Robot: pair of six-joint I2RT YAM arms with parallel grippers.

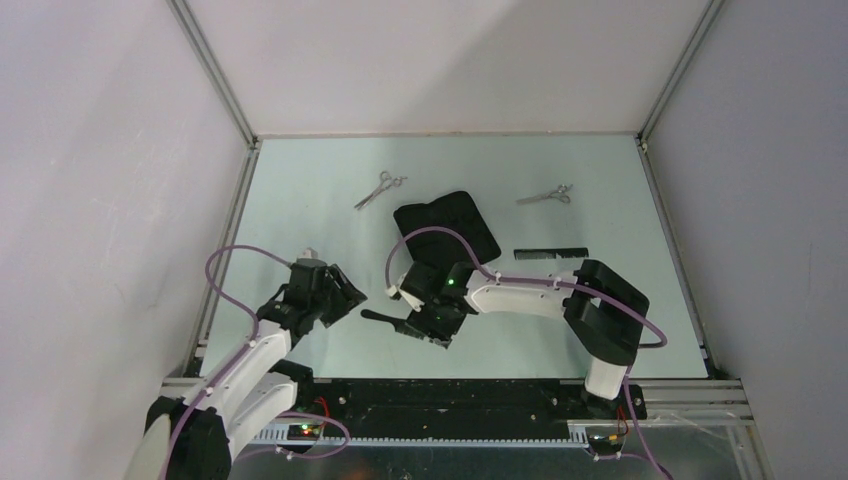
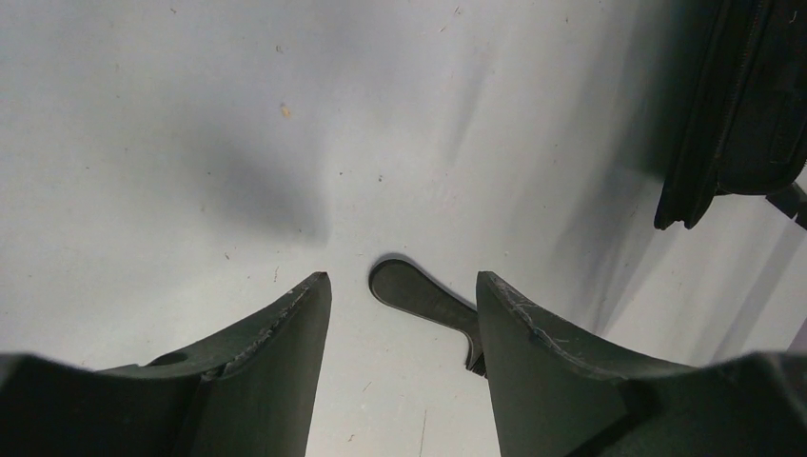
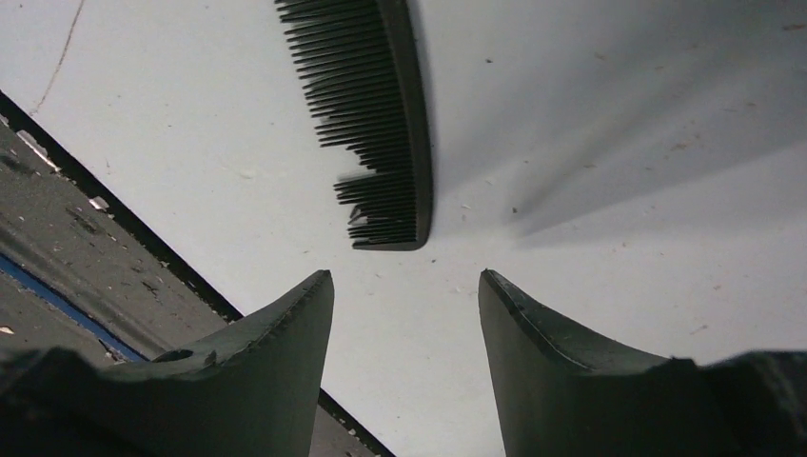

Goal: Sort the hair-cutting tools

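A black handled comb lies at the front middle, partly under my right gripper. In the left wrist view its handle lies between and beyond the open fingers of my left gripper. The right wrist view shows comb teeth and spine just beyond my open right gripper, nothing between its fingers. A black case lies at the centre. One pair of scissors lies back left, another back right. A straight black comb lies right of the case.
The white table is bordered by walls and rails, with a dark strip along the front edge. Free room lies at the back left and far right. My right arm stretches across the front right of the table.
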